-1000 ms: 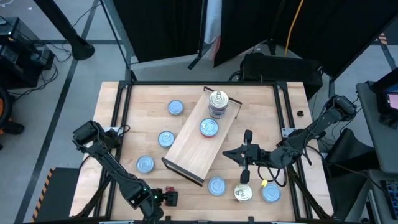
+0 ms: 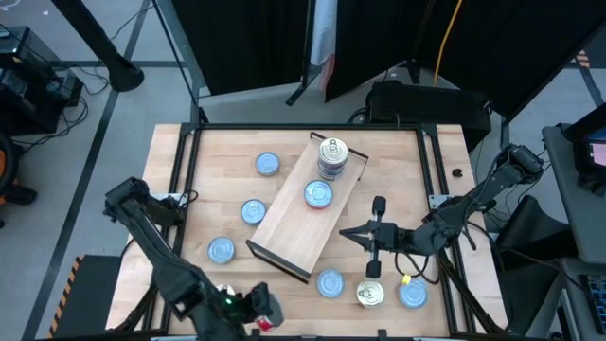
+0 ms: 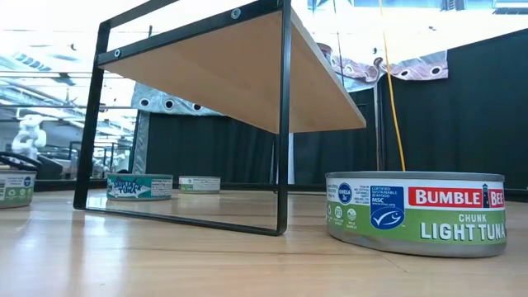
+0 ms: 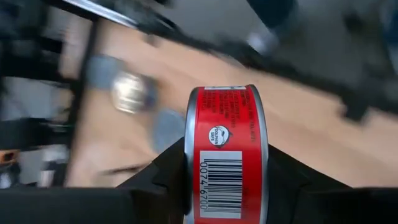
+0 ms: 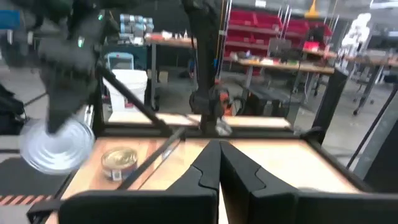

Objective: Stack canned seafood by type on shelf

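Note:
A red can with a barcode is clamped on edge in my left gripper, its rims facing the fingers. In the high view this arm's hand is by the table's front edge, left of the shelf. On the shelf top stand a silver-lidded stack and a blue-lidded can. My right gripper is shut, its fingers together and empty; in the high view it hovers right of the shelf. Blue-lidded cans and a silver-lidded can stand near it.
Several blue-lidded cans stand left of the shelf. Close to the low camera stands a Bumble Bee tuna can. The shelf's black wire leg bounds the open space beneath it. Bare tabletop lies behind my right gripper.
The right arm looks unmoved from above.

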